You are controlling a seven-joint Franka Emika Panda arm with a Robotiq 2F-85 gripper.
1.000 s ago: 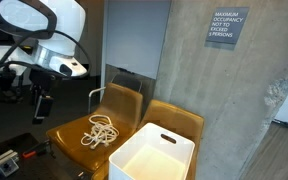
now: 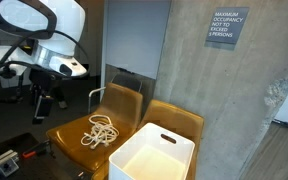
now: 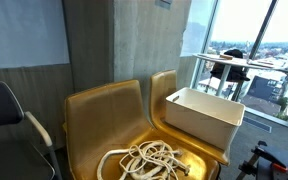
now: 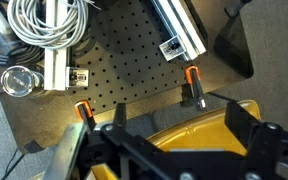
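Note:
My gripper hangs at the left over the work surface, clear of the chairs, its fingers apart. In the wrist view the open gripper shows as dark parts along the lower edge, with nothing held between them. A loose heap of pale rope lies on the seat of a tan chair. On the neighbouring tan chair stands an open white bin; exterior view 1 shows the same bin to the right of the rope. The bin's floor is empty.
A perforated dark plate lies below my gripper, with coiled cable and orange-marked clamps at its edge. A black chair stands left of the tan ones. Behind rises a concrete wall.

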